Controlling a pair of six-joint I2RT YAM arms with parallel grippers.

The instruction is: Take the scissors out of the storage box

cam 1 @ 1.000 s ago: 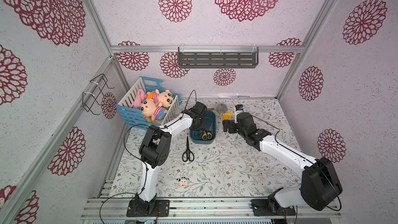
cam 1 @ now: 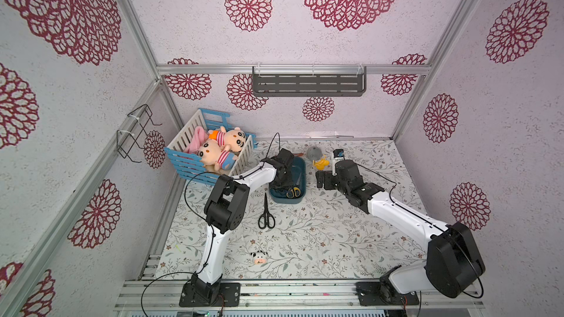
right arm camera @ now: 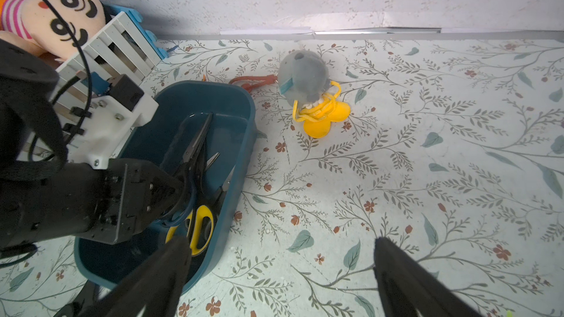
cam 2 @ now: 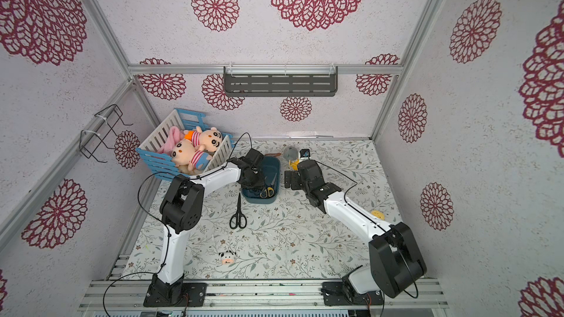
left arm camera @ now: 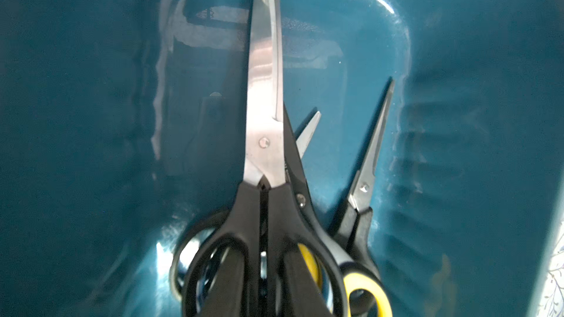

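Note:
The blue storage box holds several scissors. In the left wrist view a large black-handled pair lies uppermost, blades pointing away. My left gripper is down at its handles, one finger at each loop and the inner handle bars between them; whether they grip cannot be told. Under and beside it are a dark pair and a yellow-and-black pair. Another black pair of scissors lies on the table in front of the box. Right of the box, my right gripper stands open and empty.
A blue-and-white crib with dolls stands left of the box. Behind right are a grey ball-shaped object with yellow parts and a reddish item. A small cow-faced toy lies in front. The front right table is clear except for a small yellow object beside the right arm.
Over the last second my left arm has moved slightly right and toward the front, lower into the box over the scissors' handles. The right arm looks nearly still.

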